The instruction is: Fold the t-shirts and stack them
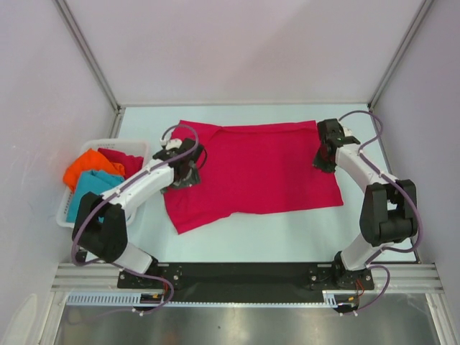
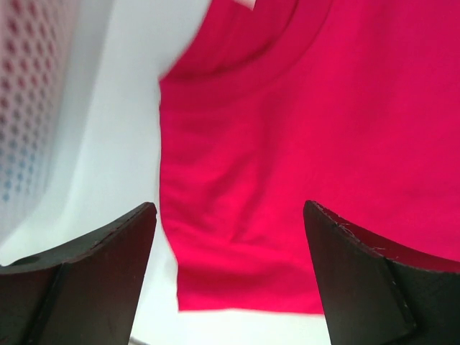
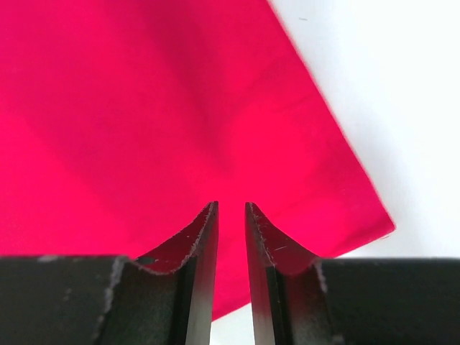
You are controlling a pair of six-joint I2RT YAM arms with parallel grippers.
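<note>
A red t shirt [image 1: 248, 176] lies spread over the middle of the table, its lower left corner sticking out toward the front. Above its left part hovers my left gripper, open, with only air between its fingers and the cloth below. My right gripper is over the shirt's right side, its fingers part open with a narrow gap and no cloth seen between the tips. In the right wrist view a corner of the red shirt [image 3: 345, 208] lies flat beyond the fingers.
On the left stands a white basket [image 1: 146, 154] with an orange cloth [image 1: 90, 167], a teal cloth [image 1: 93, 188] and a red cloth [image 1: 128, 162] inside. Its perforated wall [image 2: 32, 93] is close to my left gripper. White table shows bare along the front.
</note>
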